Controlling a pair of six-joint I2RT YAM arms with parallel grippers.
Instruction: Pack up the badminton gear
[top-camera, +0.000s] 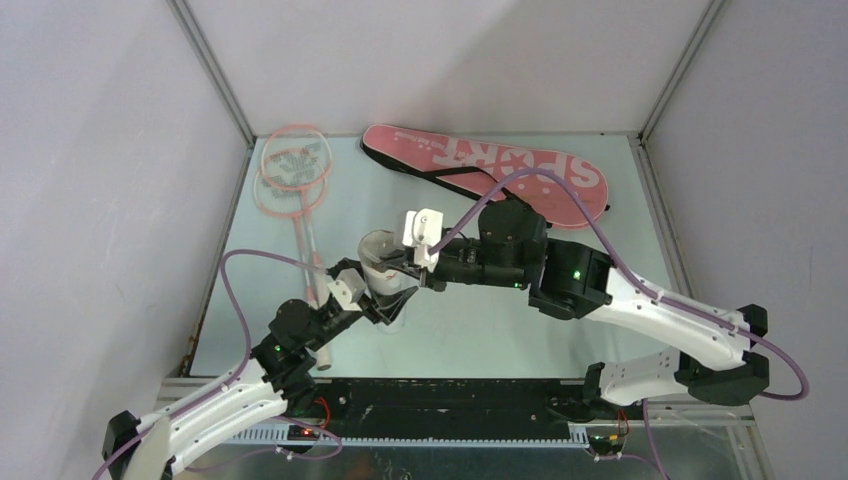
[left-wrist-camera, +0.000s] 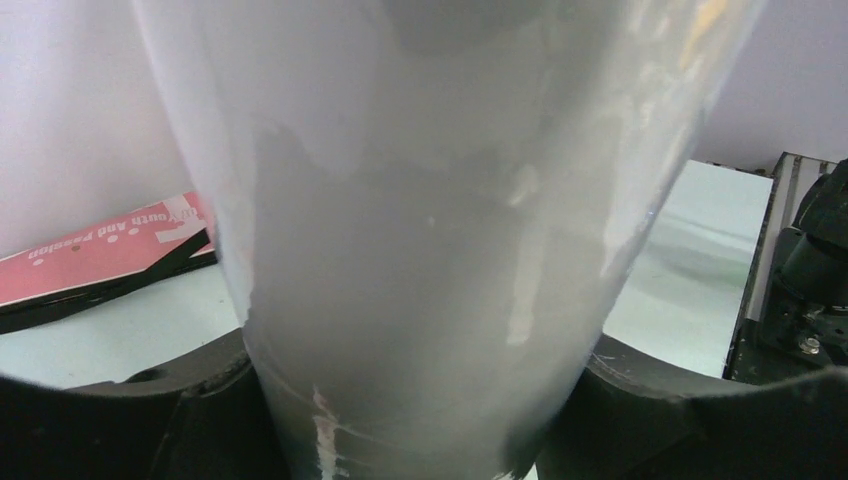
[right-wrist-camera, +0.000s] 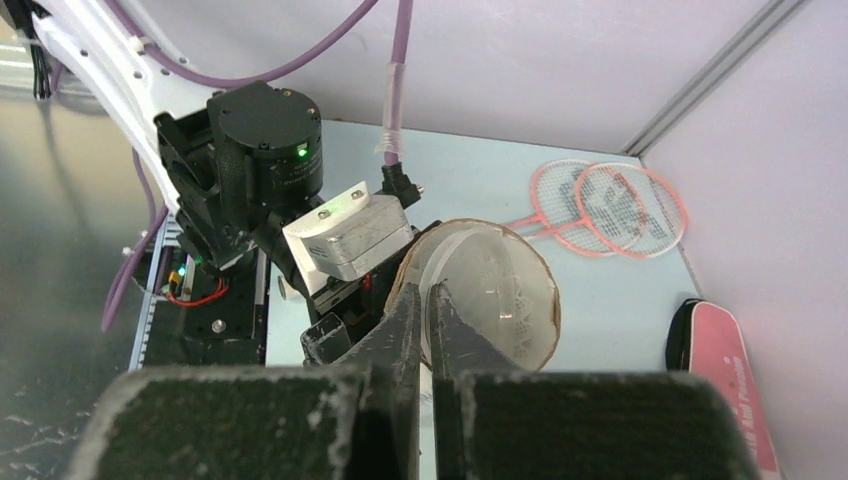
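My left gripper (top-camera: 385, 300) is shut on a white shuttlecock tube (left-wrist-camera: 450, 230), held upright at the middle of the workspace and filling the left wrist view. My right gripper is shut over the tube's round top (right-wrist-camera: 515, 285); its fingertips are at a pale plastic piece there, and whether anything is between them is hard to see. Two pink rackets (top-camera: 298, 218) lie overlapping along the table's left side. The pink bag (top-camera: 450, 150) with its black strap lies along the back.
The pale table (top-camera: 490, 340) is clear at the front middle, beneath and beside my right arm. Walls stand at back, left and right, with metal rails in the corners.
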